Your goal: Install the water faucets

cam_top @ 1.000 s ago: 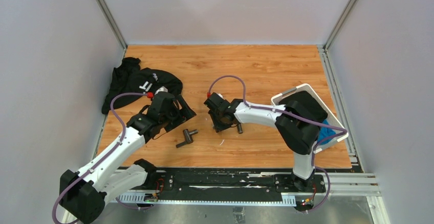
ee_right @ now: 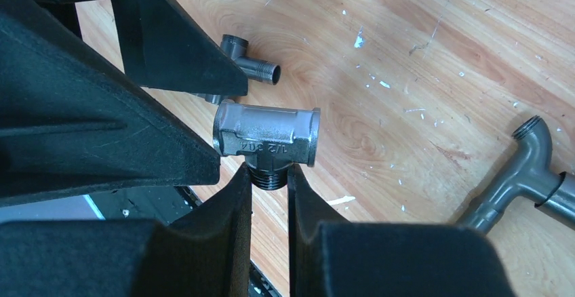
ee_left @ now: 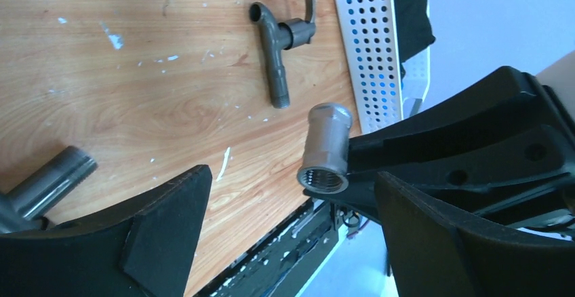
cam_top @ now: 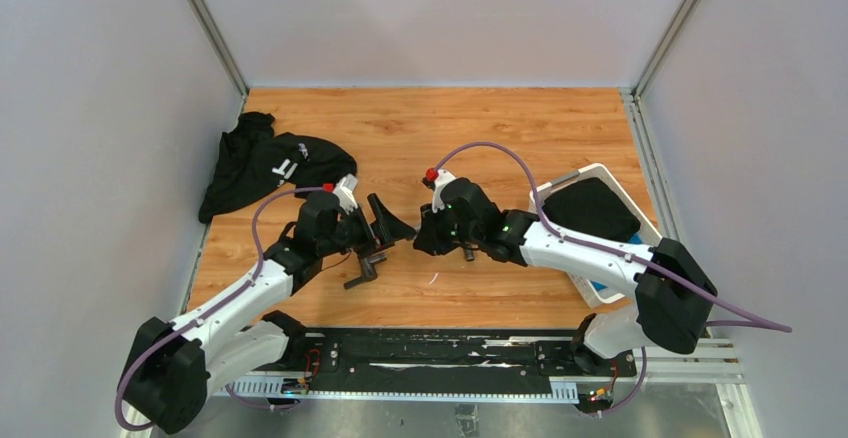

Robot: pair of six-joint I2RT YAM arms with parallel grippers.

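Observation:
A silver threaded tee fitting [ee_right: 264, 131] is held by my right gripper, shut on its lower branch in the right wrist view. In the left wrist view the fitting [ee_left: 327, 141] hangs between the open fingers of my left gripper, seen end-on, beside the right gripper. In the top view both grippers meet near the table's middle. A grey branched pipe with a valve [ee_left: 274, 66] lies on the table, and another grey pipe assembly [cam_top: 366, 270] lies below my left gripper.
A black cloth [cam_top: 240, 168] with small white items covers the back left. A white perforated basket [cam_top: 630, 198] with dark cloth stands at the right. The back middle of the wooden table [cam_top: 450, 123] is clear.
Both grippers have shifted toward each other; the right one has risen from over the table, its elbow swinging out to the right, and the left has moved toward it.

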